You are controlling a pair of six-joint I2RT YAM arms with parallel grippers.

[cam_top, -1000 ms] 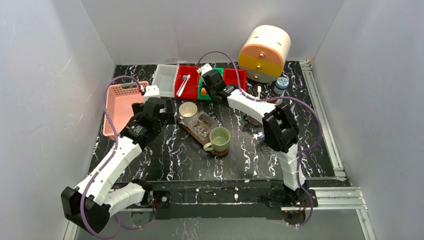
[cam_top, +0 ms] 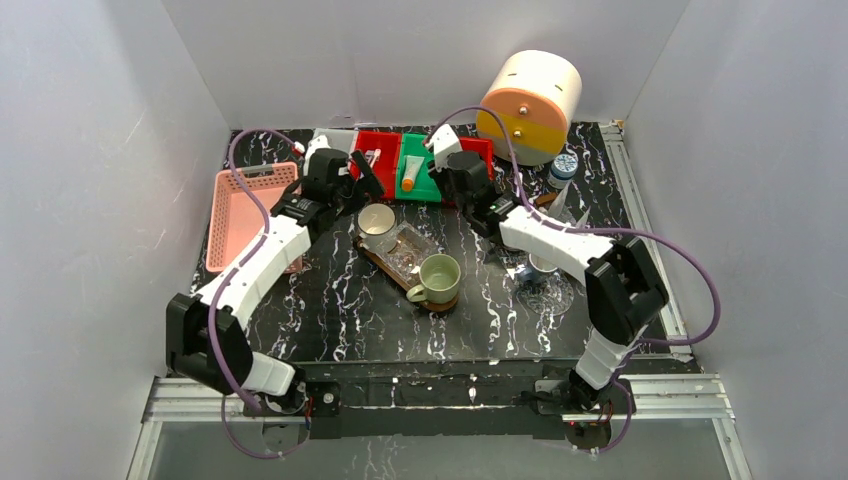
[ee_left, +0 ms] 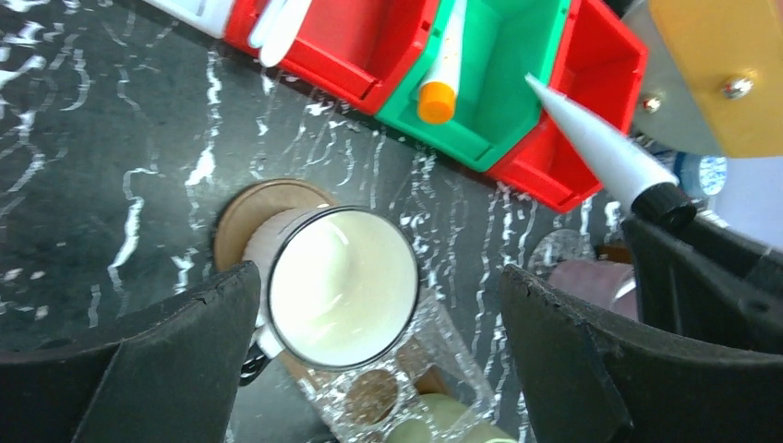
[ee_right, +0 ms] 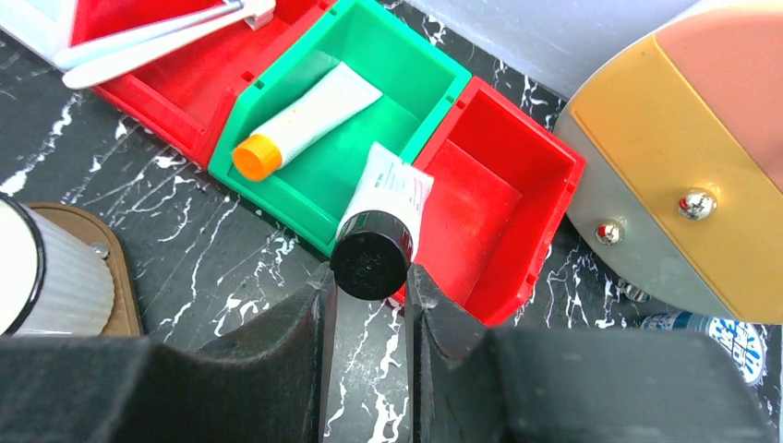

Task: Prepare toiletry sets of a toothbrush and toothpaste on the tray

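Observation:
In the right wrist view, my right gripper is shut on the black cap of a white toothpaste tube (ee_right: 392,189). The left wrist view shows that tube (ee_left: 605,148) raised, its pointed tail away from the fingers. Another toothpaste tube, orange-capped (ee_right: 319,111), lies in the green bin (ee_right: 406,69). White toothbrushes (ee_right: 157,37) rest in the left red bin (ee_right: 208,88). My left gripper stands open and empty above the white cup (ee_left: 342,286). The clear tray (cam_top: 408,252) sits on a wooden board between that cup and a green mug (cam_top: 440,278).
A pink basket (cam_top: 235,225) stands at the left. The right red bin (ee_right: 471,217) looks empty. Behind it is a round drawer cabinet (cam_top: 530,100), with a blue-lidded jar (cam_top: 563,168) nearby. Glassware (cam_top: 545,295) stands at the right. Bare table lies left of the tray.
My right gripper has moved right from the green bin toward the right red bin, uncovering the orange-capped tube. The left arm has moved right and farther back, now overlapping the left red bin.

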